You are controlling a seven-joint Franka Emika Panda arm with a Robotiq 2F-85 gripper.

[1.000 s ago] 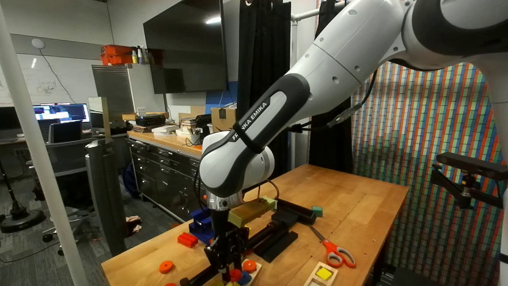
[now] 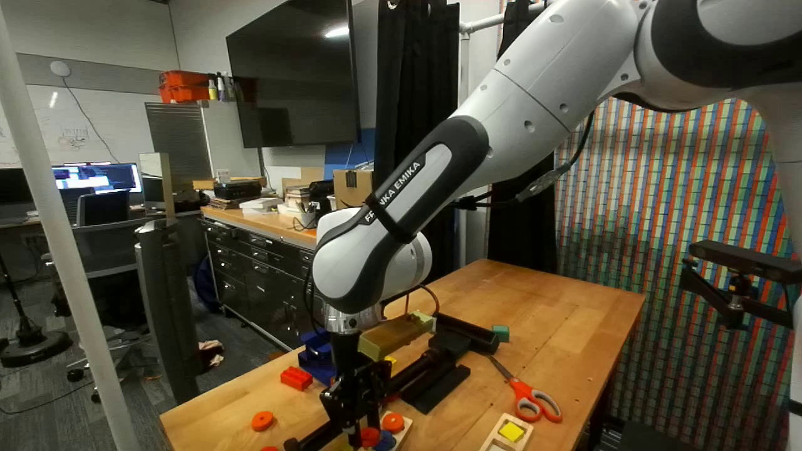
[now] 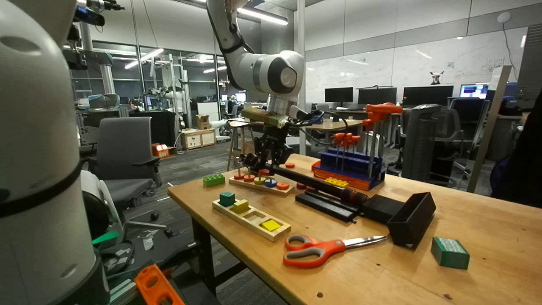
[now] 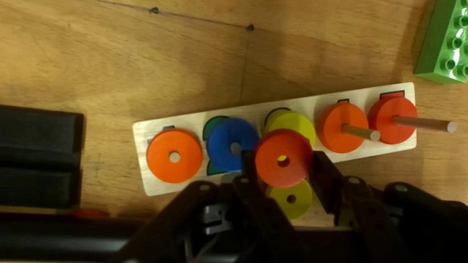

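Between the black fingers of my gripper is a red-orange disc (image 4: pixel 272 164) with a centre hole, seen from above in the wrist view. It hangs over the near edge of the wooden peg board (image 4: pixel 144 175), overlapping a yellow disc on the board (image 4: pixel 291 122) in that view. Another yellow disc (image 4: pixel 294 204) shows just below it, partly covered. On the board are also an orange disc (image 4: pixel 175 155) and a blue disc (image 4: pixel 232 140) to the left, with an orange disc (image 4: pixel 335 131) and a red disc (image 4: pixel 388 118) around pegs to the right.
A green block (image 4: pixel 443 48) lies off the board's right end. Black fixtures (image 3: pixel 325 206) stand close beside the gripper. Orange-handled scissors (image 3: pixel 315 254) and a wooden shape tray (image 3: pixel 254 223) occupy the near side. Bare tabletop (image 2: pixel 556 316) stretches toward the far end.
The gripper has shifted slightly left and downward in exterior view 1, carrying the red-orange disc along. The loose objects on the table look unmoved.
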